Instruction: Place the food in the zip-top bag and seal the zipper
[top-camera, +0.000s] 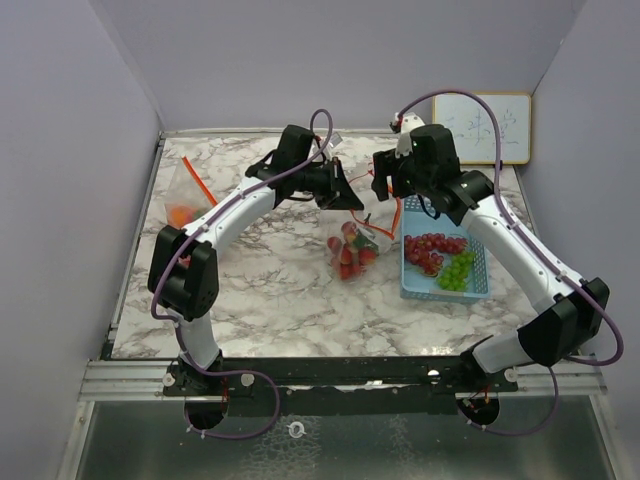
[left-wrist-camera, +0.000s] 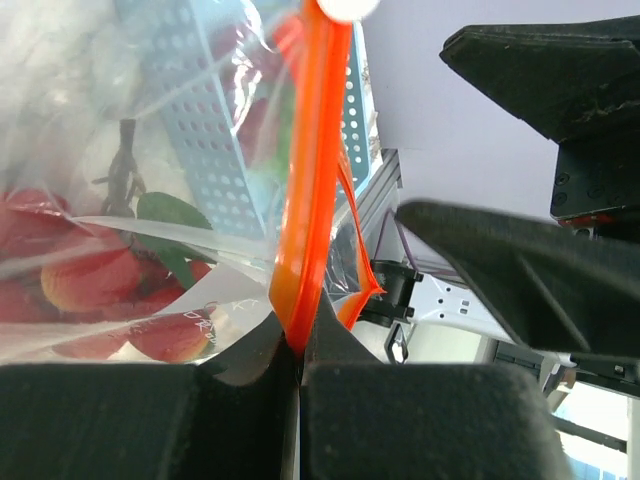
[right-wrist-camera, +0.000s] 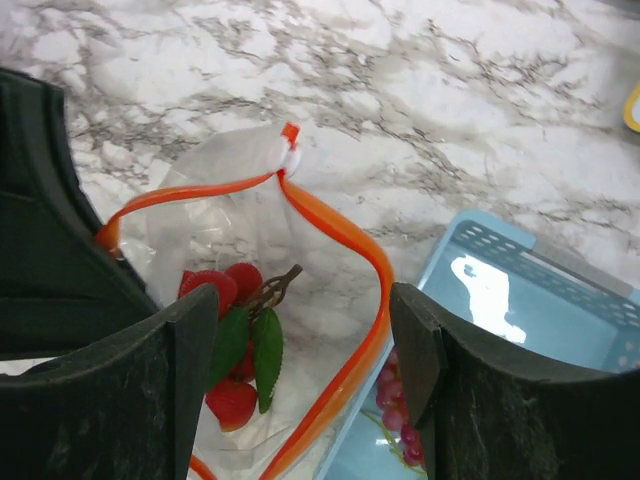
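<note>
A clear zip top bag (top-camera: 385, 212) with an orange zipper stands open at mid-table. Red fruits (top-camera: 352, 256) with green leaves (right-wrist-camera: 267, 355) and a brown stem lie low inside it. My left gripper is shut on the bag's orange zipper edge (left-wrist-camera: 312, 190), so the mouth gapes. Over the mouth, my right gripper has its fingers apart, with nothing held between them; the bag's opening shows below. In the top view the right gripper (top-camera: 382, 178) is just right of the left gripper (top-camera: 353, 204).
A blue basket (top-camera: 413, 292) with red grapes (top-camera: 428, 252) and green grapes (top-camera: 456, 271) stands close on the bag's right. Another orange-zipped bag (top-camera: 184, 190) holding food lies far left. A whiteboard (top-camera: 482, 128) is at the back right. The front table is clear.
</note>
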